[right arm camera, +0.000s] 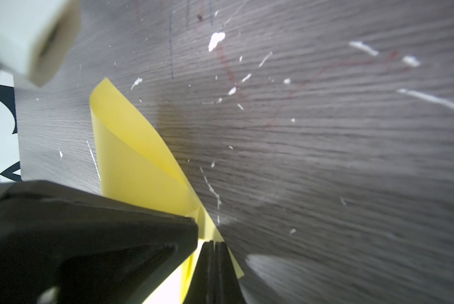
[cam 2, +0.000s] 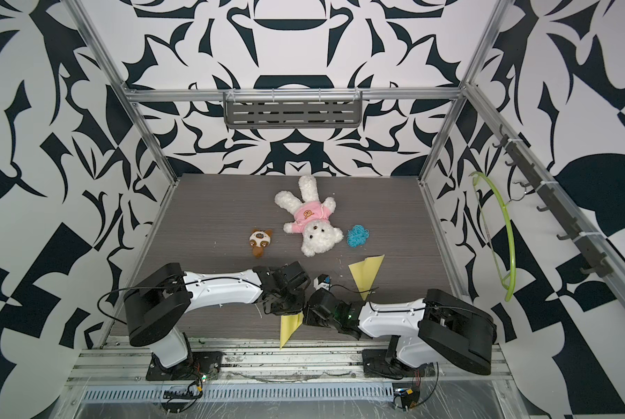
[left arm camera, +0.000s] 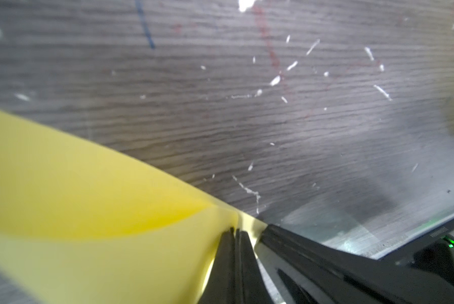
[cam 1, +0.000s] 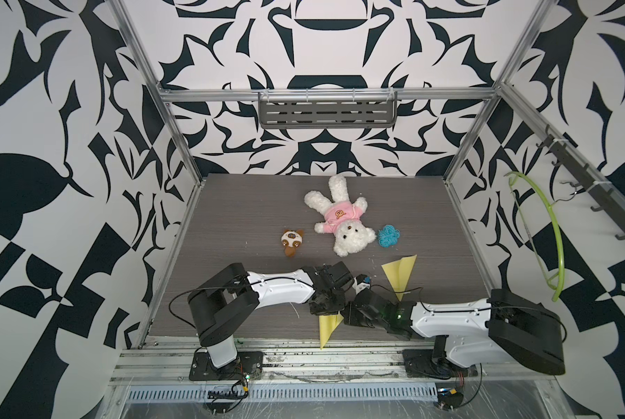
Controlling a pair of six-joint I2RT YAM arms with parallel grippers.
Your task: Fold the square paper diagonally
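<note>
A folded yellow paper [cam 1: 328, 328] lies at the table's front, partly under both grippers. Its doubled-over flap shows in the left wrist view [left arm camera: 95, 187] and curls up in the right wrist view [right arm camera: 135, 157]. My left gripper is shut at the paper's long edge, its tips on or at it. My right gripper is shut beside it, also on that edge; whether paper is pinched in either cannot be seen. A second folded yellow paper [cam 1: 397, 272] lies to the right, behind the right arm.
A white teddy bear [cam 1: 352, 235] in pink lies at the back middle, with a brown toy [cam 1: 291, 241] to its left and a blue crocheted piece [cam 1: 389, 235] to its right. The back left of the table [cam 1: 235, 209] is clear.
</note>
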